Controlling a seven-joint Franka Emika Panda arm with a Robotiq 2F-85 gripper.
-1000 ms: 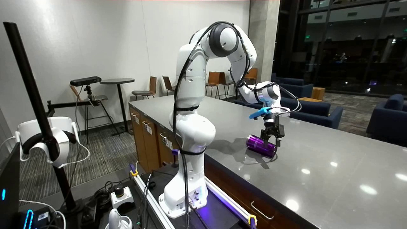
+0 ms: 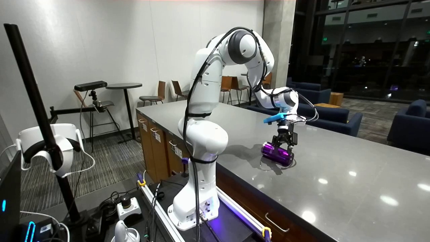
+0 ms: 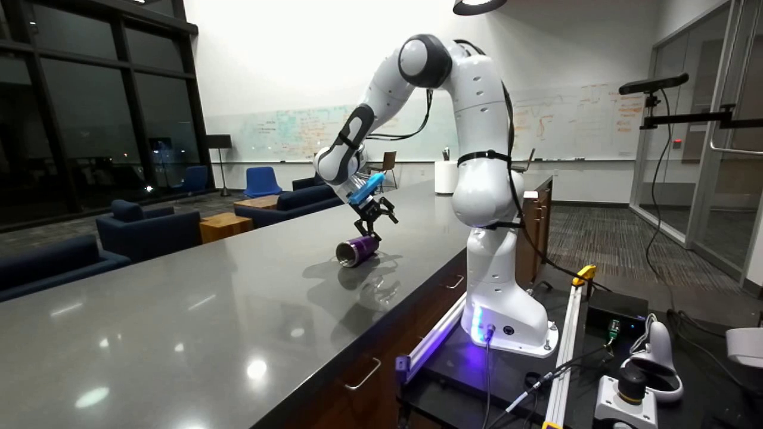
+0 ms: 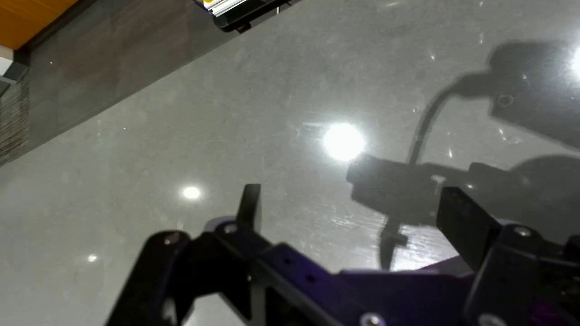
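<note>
A shiny purple tumbler (image 2: 278,154) lies on its side on the grey counter (image 3: 214,300). Its hollow silver mouth faces the camera in exterior view 2, where the purple body (image 3: 363,246) shows behind it. My black gripper (image 2: 283,146) hangs right at the tumbler, overlapping its upper side in exterior view 1. In exterior view 2 the gripper (image 3: 384,227) has its fingers spread, one tip close to or touching the tumbler's top. From the wrist, the gripper stands open with wide space between its fingers; bare counter shows past them. Whether a finger touches the tumbler cannot be told.
Around the tumbler the counter is clear, with bright light reflections. A white cylindrical container (image 3: 445,177) stands at the far end, behind the arm in exterior view 2. The counter's front edge (image 2: 258,193) runs between the robot's base and the tumbler.
The arm's elbow has shifted right in exterior view 1, and the gripper has moved slightly left over the tumbler. The tumbler has shifted or turned a little and still lies on its side.
</note>
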